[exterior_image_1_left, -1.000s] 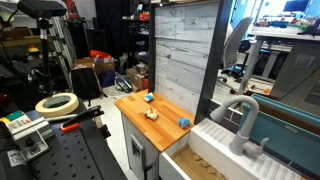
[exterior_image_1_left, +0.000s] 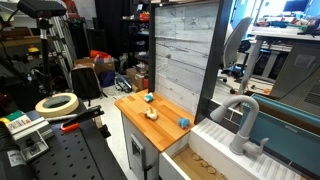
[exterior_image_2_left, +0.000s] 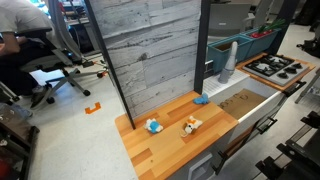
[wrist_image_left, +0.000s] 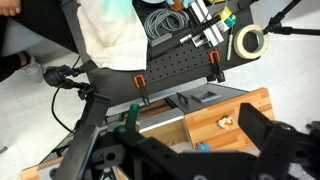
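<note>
On the wooden countertop (exterior_image_2_left: 165, 147) a small white-and-orange toy (exterior_image_2_left: 191, 126) lies near the front edge. A blue-and-white item (exterior_image_2_left: 153, 126) sits to its left, and a flat blue piece (exterior_image_2_left: 201, 99) lies near the back edge by the dark post. Next to the counter an open white drawer (exterior_image_1_left: 198, 172) shows a brown bottom with several small gold ring-like items on it. From the wrist view, my gripper appears open above the gap between dark table and counter, its dark fingers wide apart and holding nothing visible. The toy (wrist_image_left: 225, 122) shows below, toward its right finger.
A dark table (exterior_image_1_left: 65, 155) stands in front of the counter. A tape roll (wrist_image_left: 250, 41), a white cloth (wrist_image_left: 113, 35), a coiled cable (wrist_image_left: 165, 22) and orange clamps (wrist_image_left: 140, 81) are on it. A grey faucet (exterior_image_1_left: 240, 120) rises behind the drawer.
</note>
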